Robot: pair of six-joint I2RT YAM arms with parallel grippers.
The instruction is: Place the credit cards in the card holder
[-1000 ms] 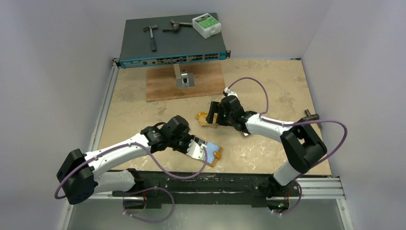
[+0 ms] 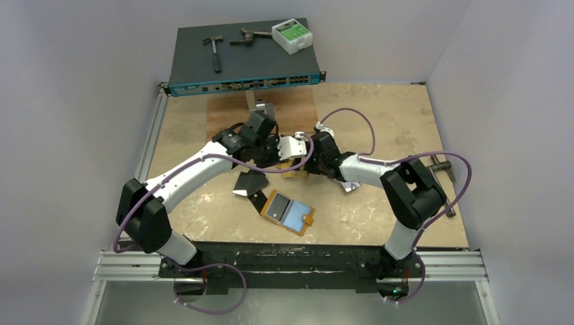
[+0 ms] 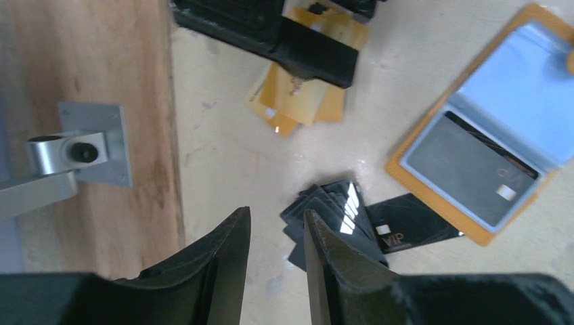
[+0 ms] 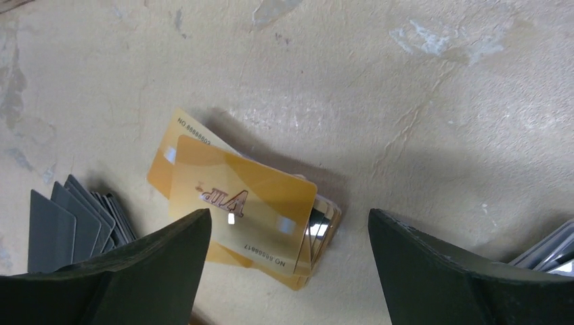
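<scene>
Yellow cards (image 4: 240, 203) lie in a loose, overlapping stack on the table in the right wrist view. My right gripper is open above them, one finger to each side, with nothing visibly gripped. Its black fingers (image 3: 318, 57) also show over the yellow cards in the left wrist view. My left gripper stands partly open and empty, near a fanned pile of dark cards (image 3: 332, 215). The card holder, tan-edged with a blue flap and a grey pocket (image 3: 467, 166), lies flat beside that pile. One black card (image 3: 416, 223) lies against the holder's edge.
Silvery cards (image 4: 552, 250) lie at the right edge of the right wrist view. A metal bracket (image 3: 81, 149) stands on a wooden board (image 3: 145, 81). Behind is a dark rack unit (image 2: 244, 61) bearing hammers and a white box (image 2: 292, 36). The table's right side is mostly clear.
My left arm has swung from over the card holder up and back, toward the wooden board, uncovering the holder and dark cards. The right gripper has shifted slightly over the yellow cards.
</scene>
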